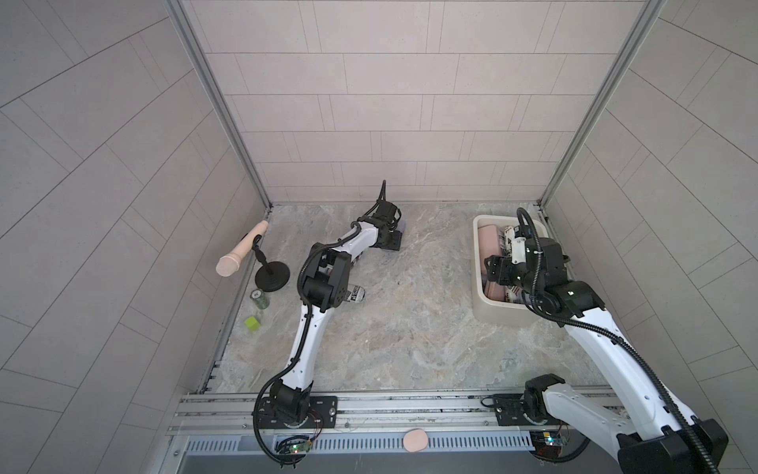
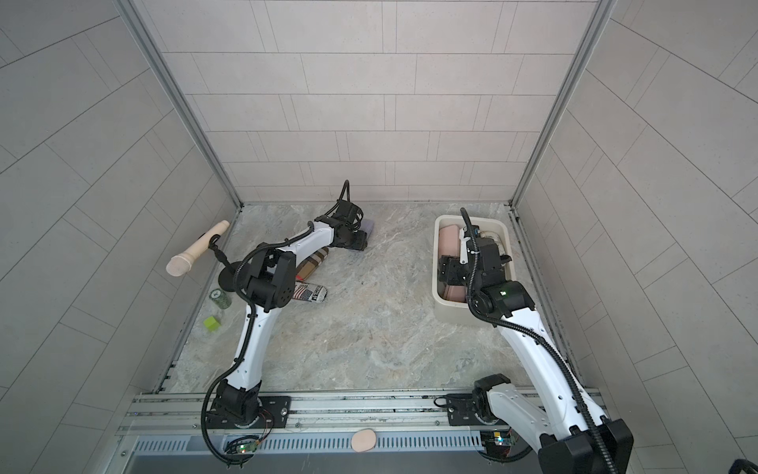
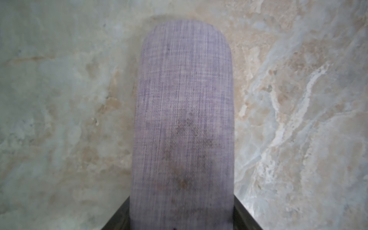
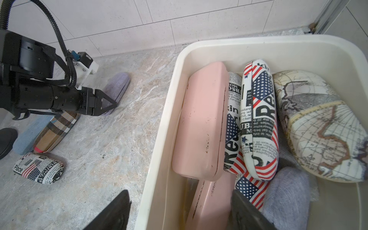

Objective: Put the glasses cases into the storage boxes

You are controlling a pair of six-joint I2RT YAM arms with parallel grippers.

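Note:
A lavender fabric glasses case [image 3: 182, 95] lies on the marble table, with my left gripper shut on its near part. More cases lie left of it: a flag-print one [image 4: 38, 167], a plaid one [image 4: 55, 132] and a blue one [image 4: 32, 132]. The cream storage box [image 4: 161, 145] on the right holds pink cases [image 4: 200, 118], flag-print cases [image 4: 257, 118], a map-print case [image 4: 322, 138] and grey cases [image 4: 285, 195]. My right gripper hangs open at the box's left part, nothing visible held.
At the table's left are a black stand [image 1: 271, 275] with a flesh-coloured cylindrical object [image 1: 237, 254], a green can [image 1: 259, 299] and a small green cube [image 1: 252, 323]. The table's middle between the lavender case and box is clear.

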